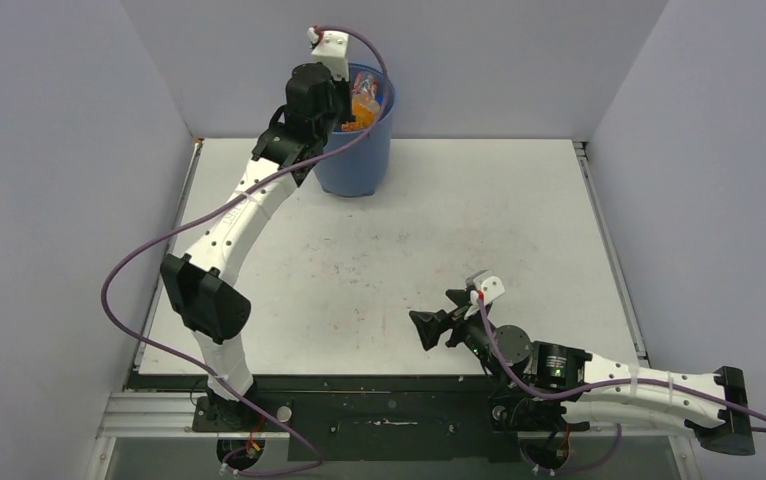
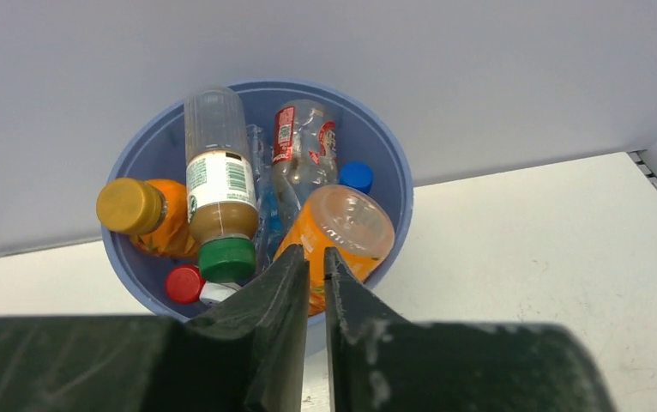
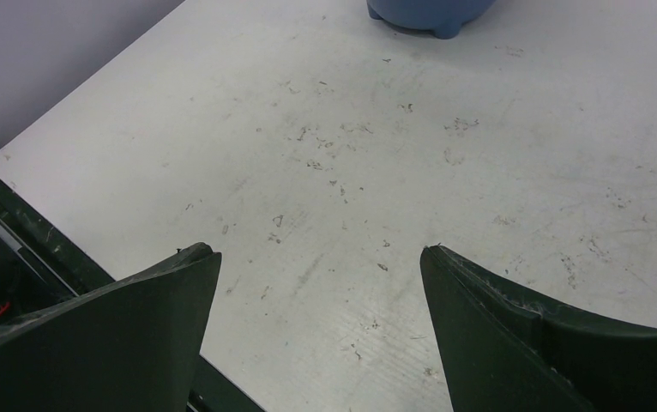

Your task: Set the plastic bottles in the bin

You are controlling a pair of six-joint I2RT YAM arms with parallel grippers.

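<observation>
The blue bin (image 1: 357, 165) stands at the back of the table, full of plastic bottles. In the left wrist view it holds a green-capped bottle (image 2: 220, 189), a yellow-capped orange bottle (image 2: 164, 221), a clear bottle with red label (image 2: 299, 154) and an orange bottle (image 2: 351, 225), among others. My left gripper is over the bin's front, its fingertips close together in front of the orange bottle; I cannot tell whether anything is between them. My right gripper stands open at the front right, nothing between its fingers.
The table (image 1: 459, 230) is bare apart from the bin, with no loose bottles in view. Grey walls enclose it at the back, left and right. A black front edge runs along the near side.
</observation>
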